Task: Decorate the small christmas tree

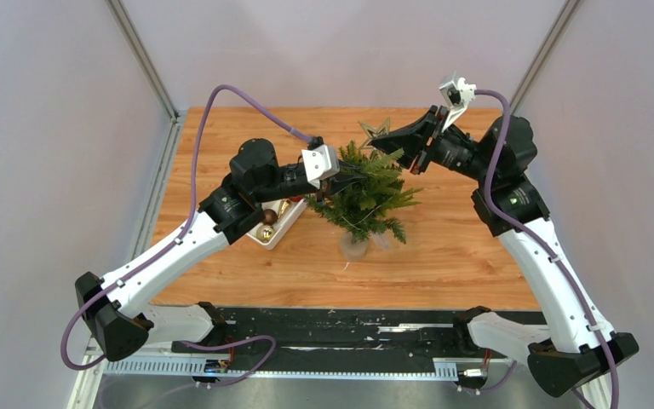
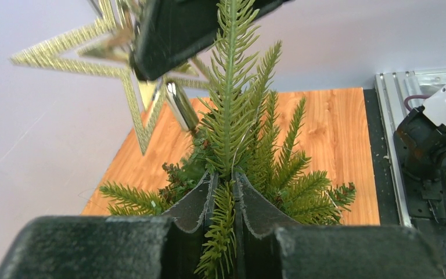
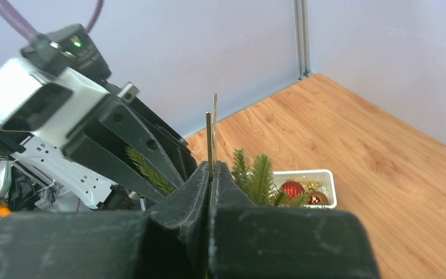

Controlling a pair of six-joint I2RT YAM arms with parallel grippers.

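Note:
The small green tree [image 1: 371, 203] stands upright on the table, its base wrapped in pale cloth. My left gripper is shut on its tall top branch [image 2: 230, 99], which rises between the fingers. A flat gold star [image 2: 93, 68] hangs beside that branch, with a shiny gold tube [image 2: 180, 104] below it. The tube's lower end appears close to the tree's upper greenery; whether they touch I cannot tell. Seen edge-on in the right wrist view, the thin star [image 3: 211, 139] stands between the closed fingertips of my right gripper.
Left of the tree, partly under the left arm, a white tray [image 1: 272, 245] holds red, brown and gold ornaments. Both grippers are close together above the tree. Bare table [image 1: 468, 247] lies to the right and in front.

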